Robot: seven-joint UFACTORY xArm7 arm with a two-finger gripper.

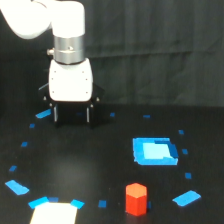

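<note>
My gripper (72,112) hangs at the upper left above the dark table, pointing down. Its two dark fingers stand apart with nothing visible between them, so it looks open. A red block (136,198) sits near the front, right of the middle, well away from the gripper. Further back on the right is a blue square (139,150) with a white patch (157,151) inside it; whether it is a shallow tray or a flat marking, I cannot tell.
At the bottom edge a cream-coloured block (54,213) is partly cut off by the frame. Blue tape pieces (187,198) and small blue marks dot the table. Between the gripper and the red block the dark surface is clear.
</note>
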